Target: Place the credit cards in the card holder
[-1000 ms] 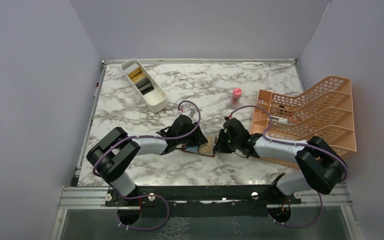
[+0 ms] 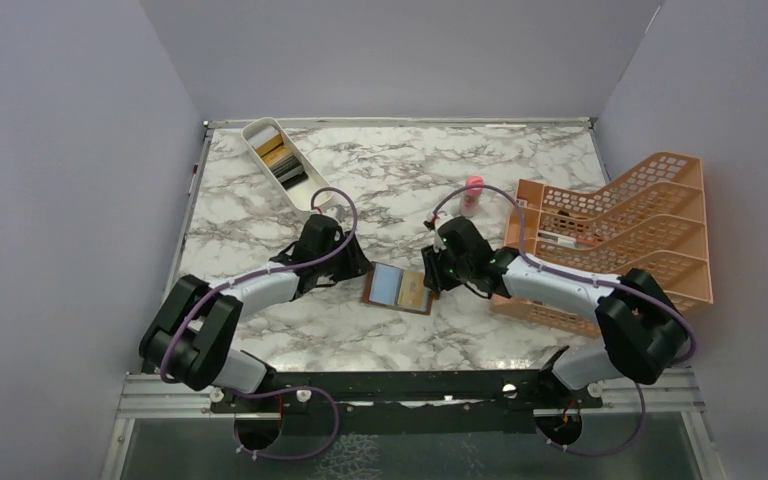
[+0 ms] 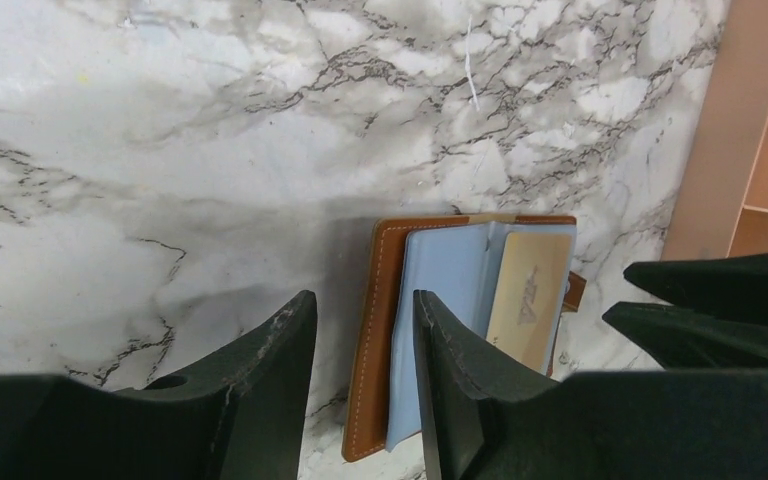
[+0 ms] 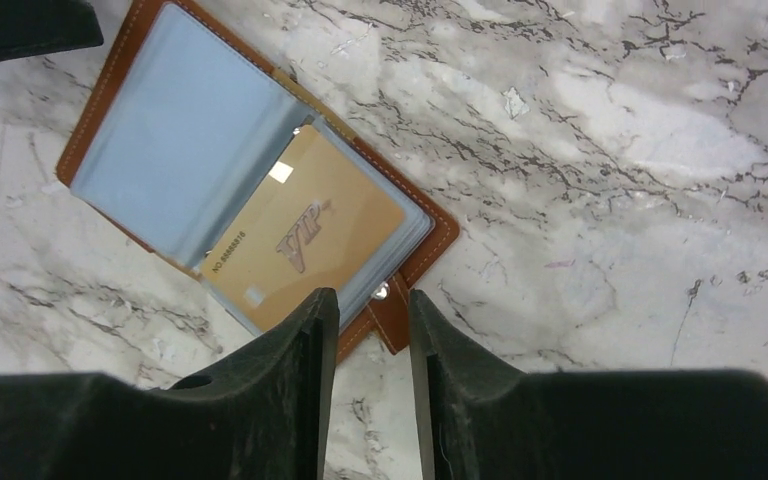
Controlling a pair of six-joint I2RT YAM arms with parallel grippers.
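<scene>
An open brown card holder (image 2: 369, 288) with pale blue sleeves lies on the marble table, a gold card (image 4: 312, 218) in its right half. My left gripper is open with nothing between its fingers, over the holder's left edge. My right gripper is open and empty, over the holder's right end near its small strap. More cards (image 2: 278, 158) in gold, grey and dark shades stand in a white tray (image 2: 313, 196) at the back left.
An orange mesh organizer (image 2: 665, 230) fills the table's right side. A pink bottle (image 2: 474, 189) stands behind my right arm. The back middle and front left of the table are clear.
Over the last second my left gripper has drawn back leftward, uncovering the holder. My right arm has also shifted, its wrist moving slightly back from where it was low over the holder's right end.
</scene>
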